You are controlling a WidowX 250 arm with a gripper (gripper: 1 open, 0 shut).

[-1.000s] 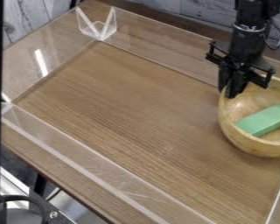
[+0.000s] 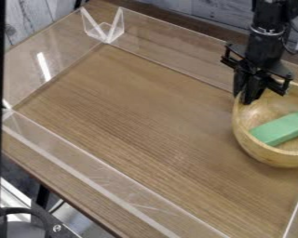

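My black gripper (image 2: 249, 84) comes down from the top right and is shut on the far-left rim of a round tan wooden bowl (image 2: 245, 142). A green rectangular block (image 2: 281, 128) lies tilted inside the bowl, which sits at the right edge of the view. The fingertips are small and dark, partly hard to make out against the rim.
The wooden tray floor (image 2: 115, 121) is clear across the middle and left. Clear plastic walls run round it, with a white angled corner piece (image 2: 104, 30) at the top left. Black cables show at the bottom left.
The gripper and bowl have shifted very slightly, and the green block sits a little differently in the view. The grip on the rim looks the same.
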